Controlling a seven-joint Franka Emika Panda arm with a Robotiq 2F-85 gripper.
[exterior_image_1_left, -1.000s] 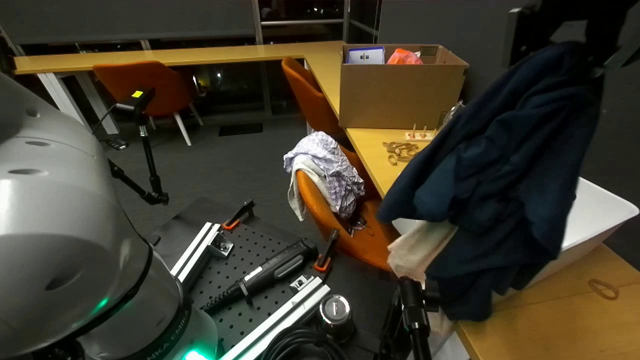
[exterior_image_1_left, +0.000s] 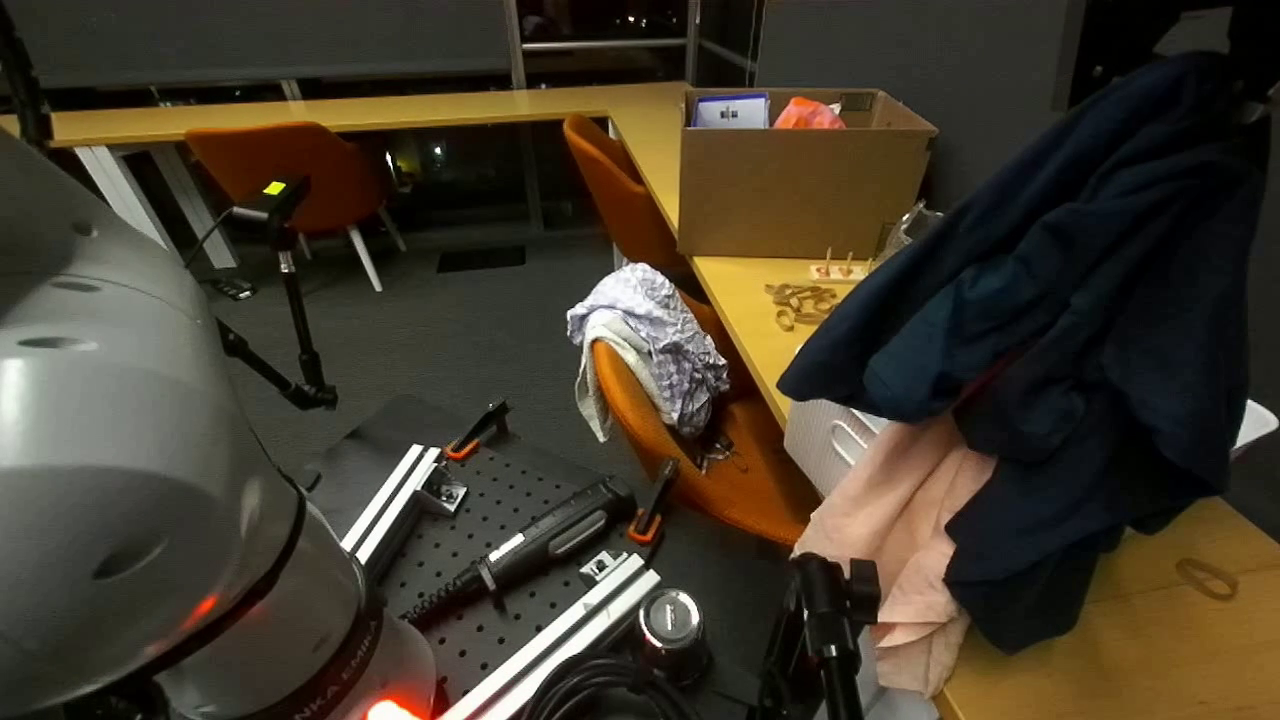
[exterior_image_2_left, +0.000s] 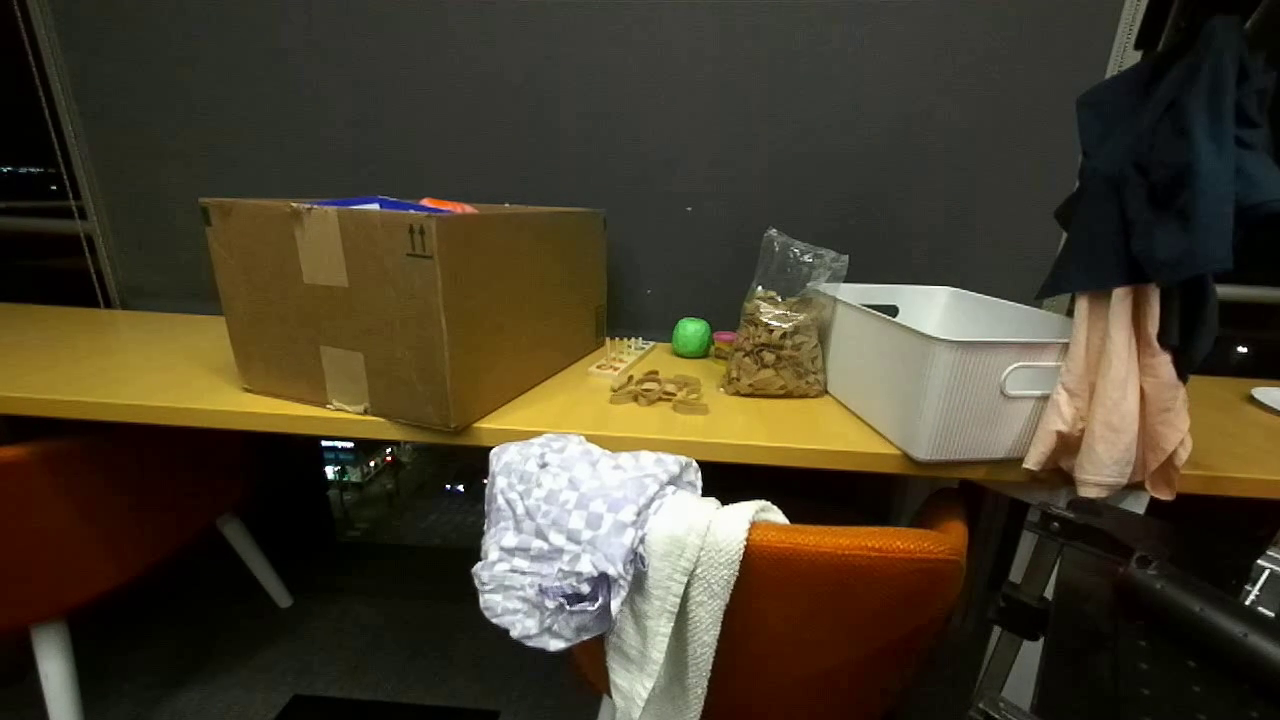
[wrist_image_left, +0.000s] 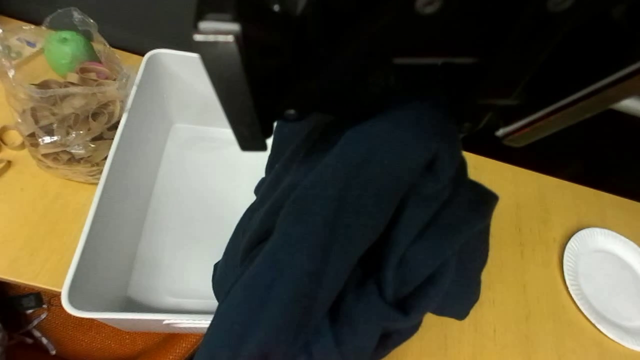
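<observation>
A dark blue cloth (exterior_image_1_left: 1068, 300) hangs in loose folds at the right of exterior view 1. My gripper is shut at its top edge, where the wrist view shows the fabric gathered, though shadow hides the exact grip. Below the blue fabric a pale pink cloth (exterior_image_2_left: 1116, 396) hangs down in exterior view 2; whether the two are joined, I cannot tell. In the wrist view, the blue folds cover the right side of a white bin (wrist_image_left: 186, 210), whose visible inside is empty.
A clear bag of brown bands (exterior_image_2_left: 774, 342) stands left of the bin, with loose bands, a peg board and a green ball nearby. A large cardboard box (exterior_image_2_left: 516, 312) is farther left. A white paper plate (wrist_image_left: 606, 282) lies right of the bin. A chair (exterior_image_2_left: 840, 600) stands in front.
In exterior view 1 the blue cloth and my gripper have shifted right, and the cloth's lower part hides more of the bin. The light at the arm's base has turned from green to red.
</observation>
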